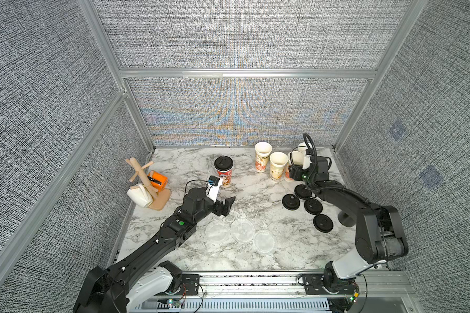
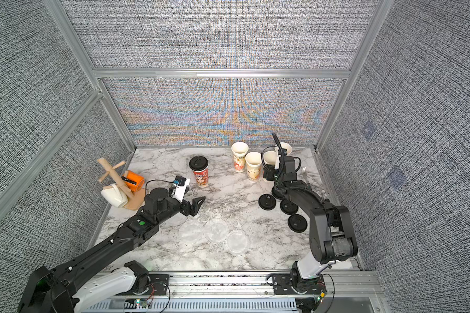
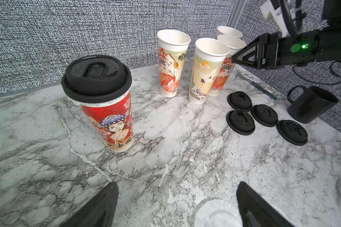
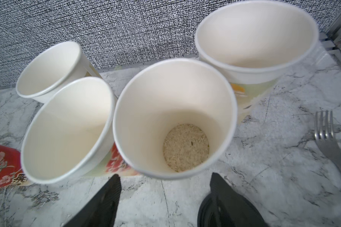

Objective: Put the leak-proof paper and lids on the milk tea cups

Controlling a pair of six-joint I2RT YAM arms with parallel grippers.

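Three translucent leak proof paper discs, left point(image 1: 217, 232), middle point(image 1: 242, 230) and right point(image 1: 264, 241), lie flat at the table's front middle. Several uncovered paper cups stand at the back right: a red-patterned cup point(image 4: 176, 109) is nearest my right gripper, with a crane cup point(image 3: 207, 71) beside it. The right fingers point(image 4: 102, 202) stand apart just below that red cup's rim in the wrist view. Bare table shows between them, and whether they grip the cup's wall is unclear. My left gripper point(image 1: 226, 206) is open and empty, behind the discs.
A lidded red cup point(image 3: 113, 124) stands ahead of the left gripper. Several black lids point(image 1: 313, 206) lie at the right, near a black mug point(image 3: 312, 104) and a fork point(image 4: 331, 145). A wooden rack point(image 1: 159, 200) occupies the far left. The middle table is clear.
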